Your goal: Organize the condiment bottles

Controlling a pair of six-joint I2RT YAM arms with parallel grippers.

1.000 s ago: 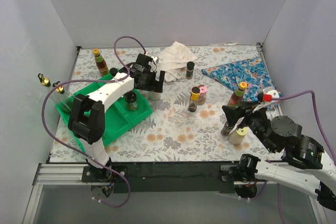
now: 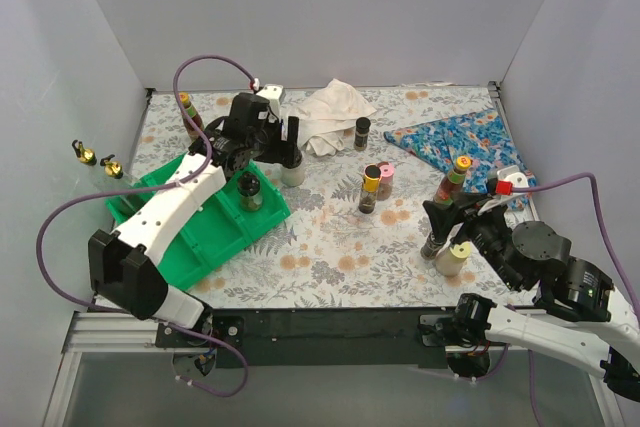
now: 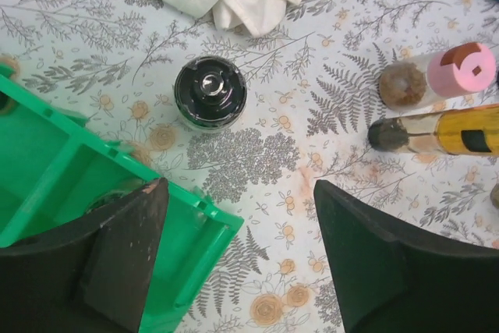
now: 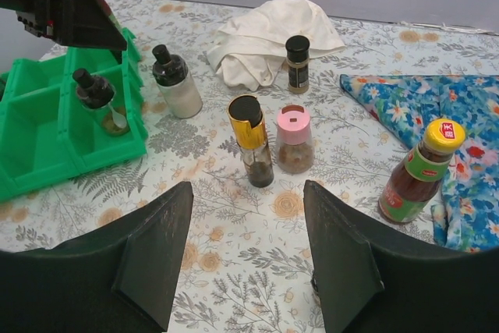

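My left gripper hangs open above the green tray (image 2: 195, 252) near a black-capped white bottle (image 3: 210, 91), nothing visible between its fingers. A dark bottle (image 2: 250, 192) stands in the tray. A yellow-banded bottle (image 4: 251, 138), a pink-lidded jar (image 4: 294, 142) and a small dark bottle (image 4: 298, 64) stand in the middle. My right gripper is open at the right, near a sauce bottle (image 4: 413, 177) and a pale yellow-lidded jar (image 2: 452, 259). Tall gold-topped bottles (image 2: 118, 182) stand at the left.
A white cloth (image 2: 330, 107) lies at the back, a blue floral cloth (image 2: 430, 142) at the right. Another sauce bottle (image 2: 188, 107) is at the back left. The front middle of the table is clear.
My left arm has risen and shifted slightly left, still roughly over the white bottle. The right arm has barely changed.
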